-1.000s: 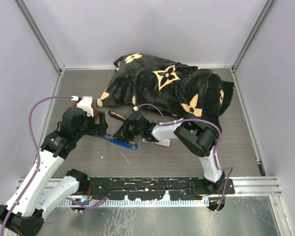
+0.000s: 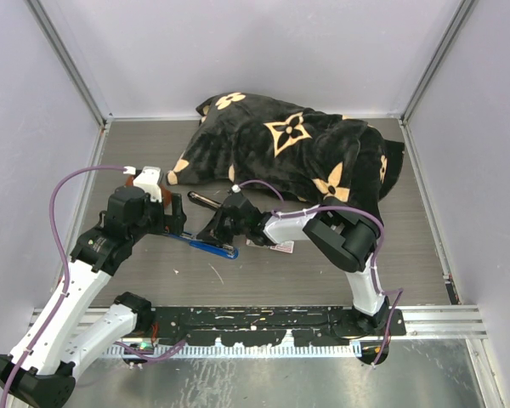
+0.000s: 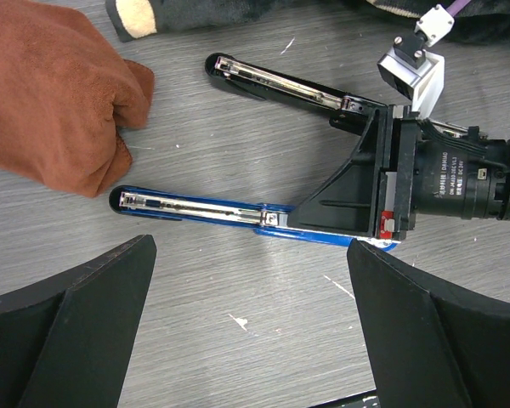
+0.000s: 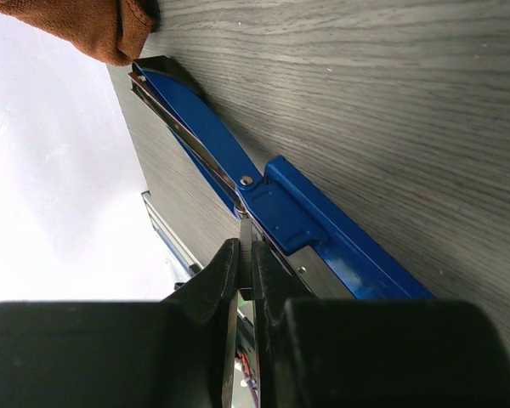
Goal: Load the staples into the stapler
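A blue stapler (image 2: 229, 252) lies opened out flat on the table. In the left wrist view its opened arm (image 3: 187, 206) points left, and part of its base is covered by my right gripper. Between the shut tips of my right gripper is a thin grey strip, apparently staples (image 4: 246, 234). That strip reaches the stapler near its hinge (image 4: 246, 181); whether it rests inside the channel cannot be told. My left gripper hangs open above the table, left of the right one, nothing between its fingers.
Behind the blue stapler lies an opened black stapler (image 3: 276, 83), partly hidden by my right arm. A brown cloth (image 3: 59, 93) lies at the left, a dark patterned blanket (image 2: 272, 136) at the back. A small white packet (image 2: 282, 246) sits under the right arm. The front table area is clear.
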